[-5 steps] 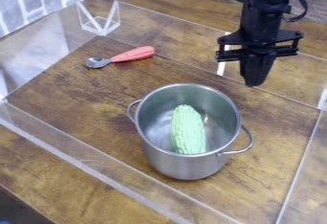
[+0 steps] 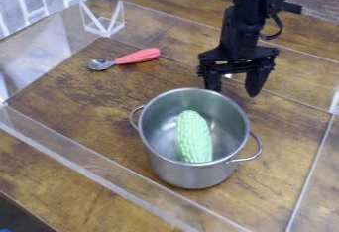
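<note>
My black gripper [image 2: 236, 73] hangs low over the wooden table just behind the steel pot, open, with its fingers reaching down on either side. A small pale object shows between or behind the fingers, too small to tell what it is. The steel pot [image 2: 161, 142] stands front center, a handle on each side, and holds a pale green corn-like object [image 2: 192, 137]. A spoon with a red handle [image 2: 138, 56] lies at the back left.
Clear plastic walls edge the wooden table [image 2: 73, 127] on the left and right. A white wire-like piece [image 2: 103, 23] stands at the back left. The table left of the pot is bare.
My gripper has come down and toward the camera, now nearer the pot's back rim. The pot, its contents and the spoon have not moved.
</note>
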